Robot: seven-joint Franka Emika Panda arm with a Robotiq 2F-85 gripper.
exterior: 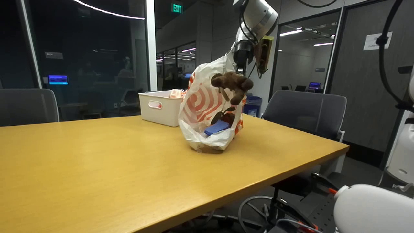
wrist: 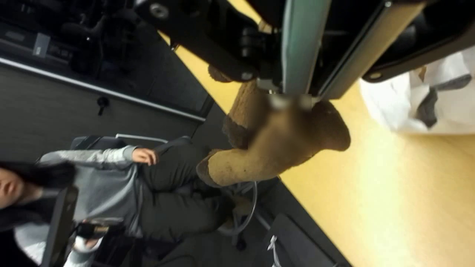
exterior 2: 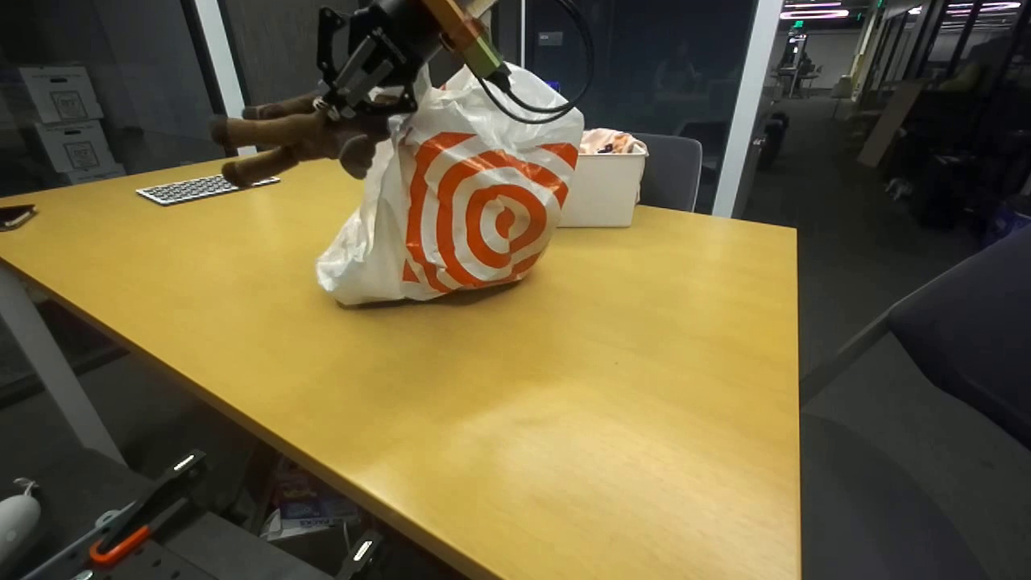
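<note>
A brown plush toy (exterior: 233,83) hangs from my gripper (exterior 2: 372,101), which is shut on it. In the wrist view the plush (wrist: 249,162) dangles below the fingers (wrist: 305,49), its limbs hanging loose over the table edge. The white plastic bag (exterior 2: 382,242) with red rings stands on the table, its mouth open toward exterior view 1. A blue item (exterior: 217,127) and some dark things lie inside it. The toy is in front of the bag's mouth, outside it in exterior view 2. Whether the bag's upper edge is caught on the gripper, I cannot tell.
Behind the bag sits a white bin (exterior: 161,108) holding cloth. A keyboard (exterior 2: 208,188) and a phone (exterior 2: 18,217) lie toward the table's far side. A person (wrist: 102,187) sits near the table. Much of the tabletop (exterior: 97,167) is bare.
</note>
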